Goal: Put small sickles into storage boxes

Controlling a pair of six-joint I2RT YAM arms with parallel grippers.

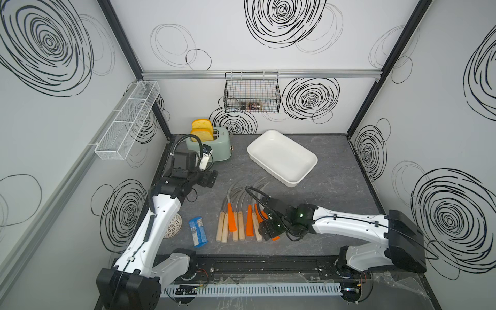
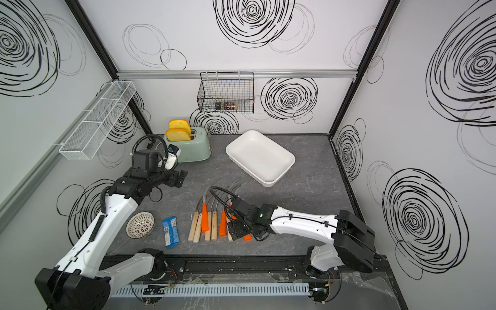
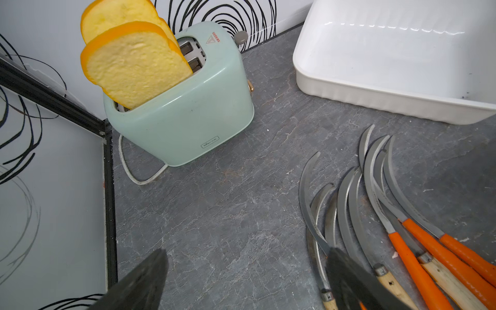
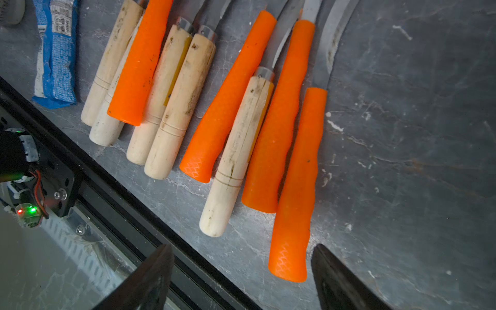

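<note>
Several sickles with wooden or orange handles lie side by side on the table, curved blades toward the back. In the right wrist view, the rightmost orange handle [image 4: 295, 206] extends down between the fingertips of my right gripper, close to the right finger [image 4: 335, 279]. That gripper is parted and appears to be above the handles. An empty white box [image 1: 282, 159] stands behind the sickles. My left gripper is open with bare table between its fingers; sickle blades [image 3: 356, 211] show near its right finger.
A green toaster [image 1: 222, 144] with bread stands at the back left. A blue packet [image 1: 197, 231] and a round woven basket [image 2: 140, 225] lie front left. A wire basket [image 1: 252, 93] hangs on the back wall. Table to the right of the box is clear.
</note>
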